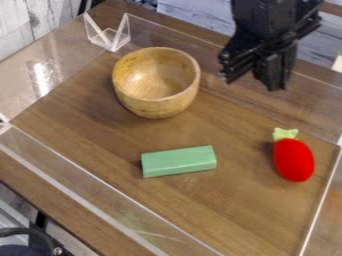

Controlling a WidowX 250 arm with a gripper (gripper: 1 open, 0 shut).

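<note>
The dark robot gripper (265,62) is raised at the top right, above and behind a red strawberry-like toy (293,160) with a pale green top, which lies on the wooden table. A green block (178,161) lies at the lower middle, and a wooden bowl (156,96) sits at the upper left. I cannot tell how far the fingers are open; nothing shows held between them.
A clear plastic object (107,32) stands at the top left, near the edge of the table (134,210).
</note>
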